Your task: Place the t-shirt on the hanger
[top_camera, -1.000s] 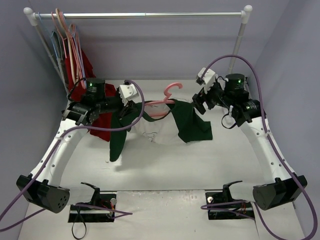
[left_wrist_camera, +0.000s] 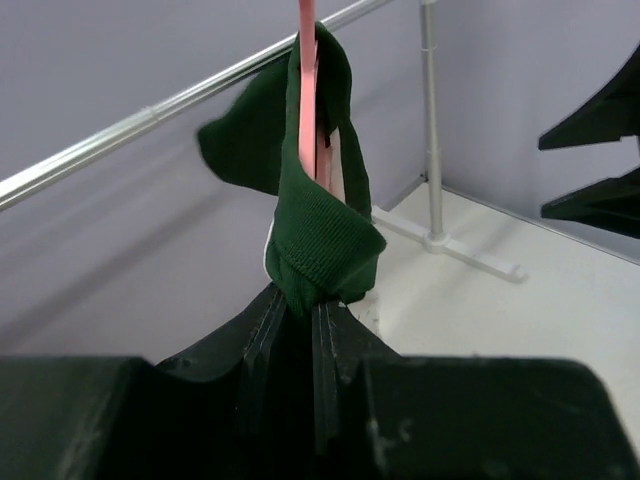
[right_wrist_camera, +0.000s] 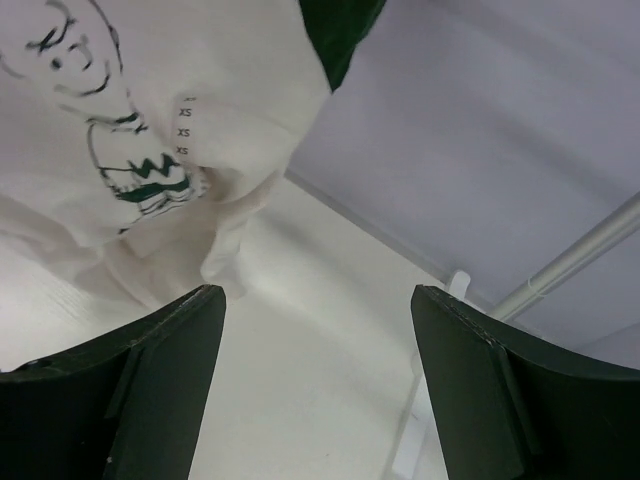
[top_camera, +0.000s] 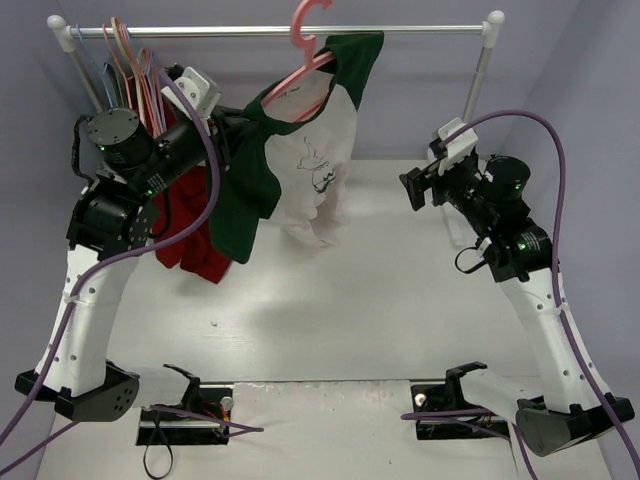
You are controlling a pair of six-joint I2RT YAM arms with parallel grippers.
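A white t-shirt point(top_camera: 312, 170) with dark green sleeves and collar hangs on a pink hanger point(top_camera: 300, 75), whose hook rises just over the rack's bar. My left gripper point(top_camera: 232, 125) is shut on the shirt's green shoulder; in the left wrist view the bunched green cloth point(left_wrist_camera: 320, 240) goes down between its fingers. The far green shoulder droops behind the hanger. To the right of the shirt and apart from it, my right gripper point(top_camera: 415, 188) stands open. Between its fingers there is nothing, and the shirt's printed front point(right_wrist_camera: 120, 130) shows beyond.
The white rack bar point(top_camera: 420, 29) spans the back. At its left end hang several hangers point(top_camera: 135, 70) and a red garment point(top_camera: 195, 225), close behind my left arm. The bar's middle and right are bare, and the white floor point(top_camera: 330, 330) is clear.
The left arm has lifted the shirt and hanger up and back towards the bar, turning them sideways. The green sleeve beside my right gripper has come away from it; that arm has shifted slightly right.
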